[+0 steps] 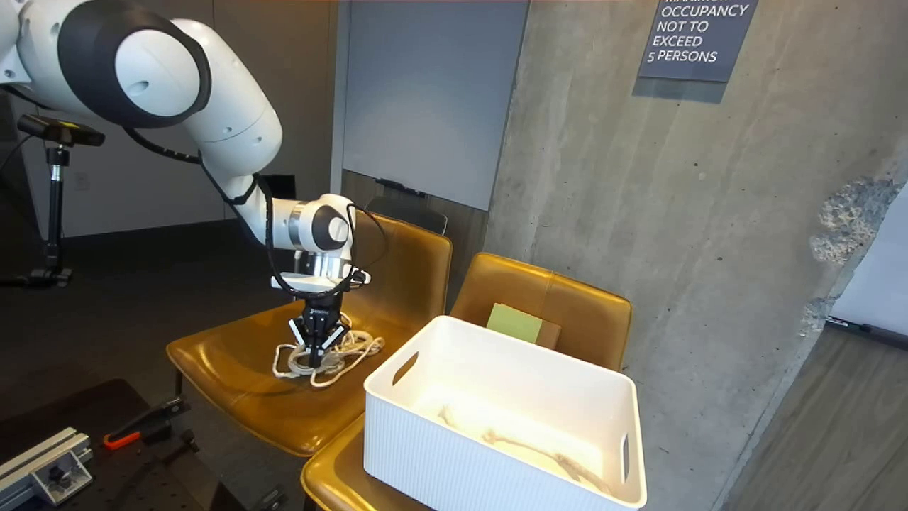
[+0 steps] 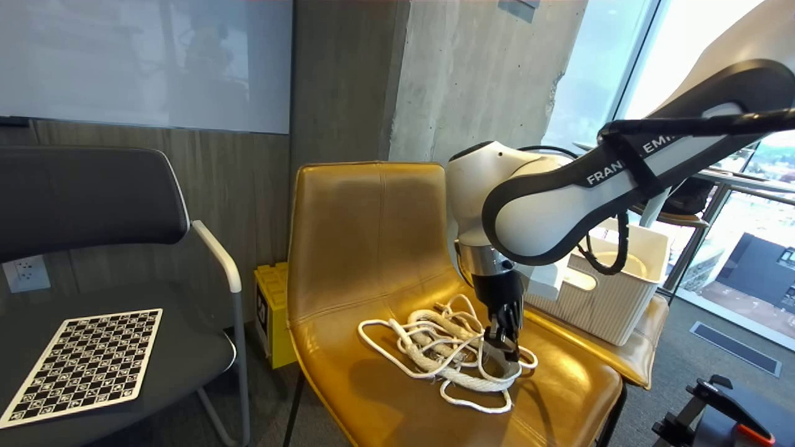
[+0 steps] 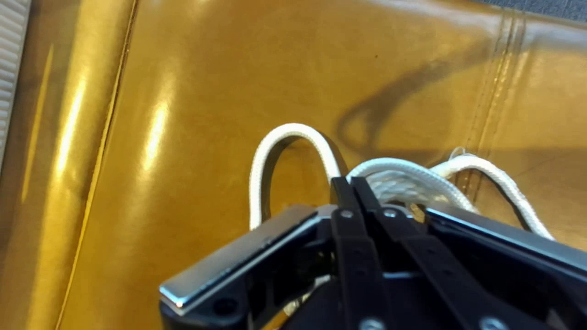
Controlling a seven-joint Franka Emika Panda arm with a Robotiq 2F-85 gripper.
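Note:
A heap of white rope lies in loose coils on the seat of a tan leather chair. My gripper points straight down at the front part of the heap, its fingers brought together. In the wrist view, the gripper's fingertips meet beside a looped strand of rope, which runs in under them. Whether a strand is pinched between the tips cannot be made out. Much of the coil is hidden beneath the gripper body in that view.
A white bin stands on the neighbouring tan chair to the right, with a piece of rope on its floor. Behind the bin, a green-and-brown item leans on the backrest. A black chair holds a checkered board.

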